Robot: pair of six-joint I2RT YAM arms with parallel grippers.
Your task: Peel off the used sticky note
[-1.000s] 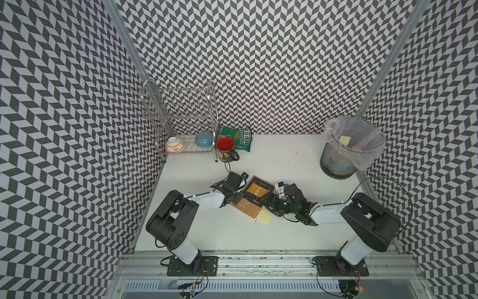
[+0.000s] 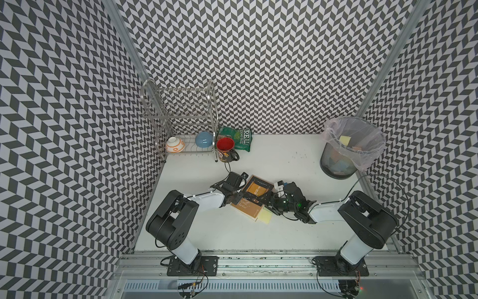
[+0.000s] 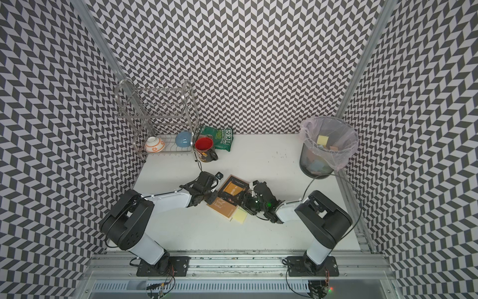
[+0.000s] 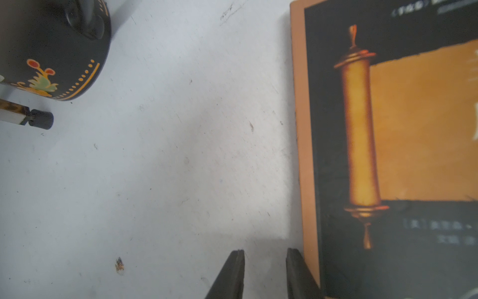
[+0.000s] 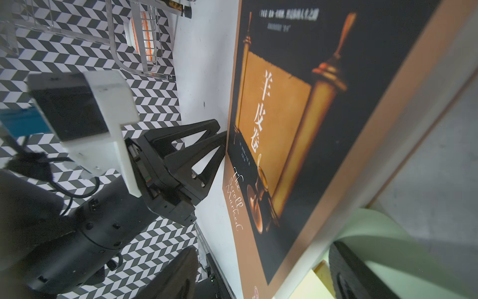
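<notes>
A book (image 2: 254, 188) with a black, orange and brown cover lies on the table. Pale yellow paper (image 2: 265, 215) sticks out at its near right edge; green (image 5: 383, 239) and yellow (image 5: 311, 289) pieces show under that edge in the right wrist view. My left gripper is at the book's left edge, fingers low beside it; whether anything sits between them is unclear. My right gripper is at the book's right edge over the paper, fingers apart; whether it grips the paper cannot be told.
A black mug (image 2: 225, 149), a green bag (image 2: 243, 137) and a wire rack with bowls (image 2: 204, 139) stand at back left. A lined bin (image 2: 336, 164) holding paper stands at back right. The back middle table (image 2: 293, 154) is clear.
My right arm and gripper have shifted very slightly. The left arm looks unchanged, and the book has shifted very slightly.
</notes>
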